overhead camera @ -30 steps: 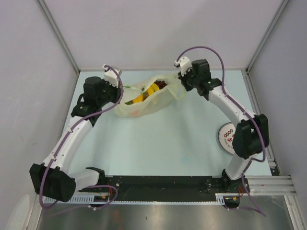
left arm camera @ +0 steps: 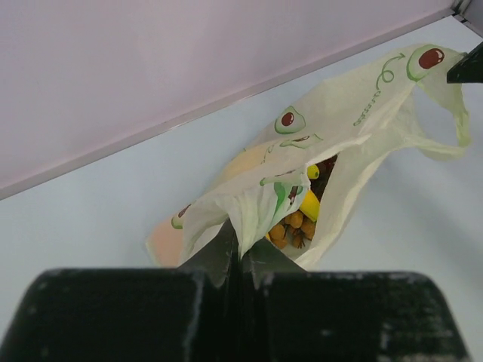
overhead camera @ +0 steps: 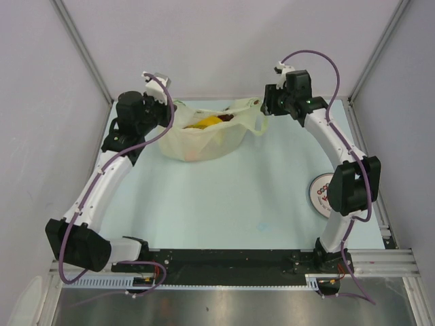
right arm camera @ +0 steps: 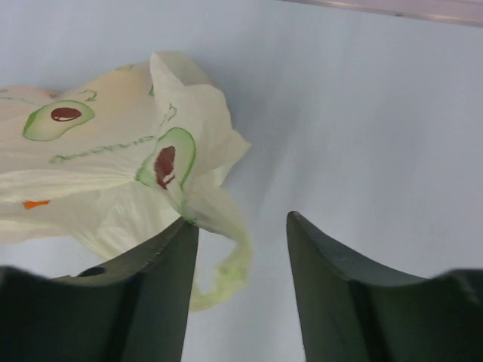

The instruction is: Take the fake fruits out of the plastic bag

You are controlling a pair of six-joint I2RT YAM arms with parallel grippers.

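Note:
The pale plastic bag (overhead camera: 204,145), printed with avocados, lies with its mouth spread open at the back of the table. My left gripper is shut on the bag's left end. Yellow fruit (overhead camera: 209,121) shows inside the bag; in the left wrist view, a yellow fruit (left arm camera: 310,205) and several brown round fruits (left arm camera: 293,228) sit in the mouth. My right gripper stands open by the bag's right end. A loose handle loop (right arm camera: 234,270) hangs behind its left finger, reaching into the gap; neither finger pinches it.
A white round plate (overhead camera: 321,195) with red marks rests at the right, partly hidden by the right arm. Bare table (overhead camera: 211,204) fills the middle and front. A wall stands close behind the bag.
My right gripper has moved slightly right and back. The left gripper keeps its hold on the bag.

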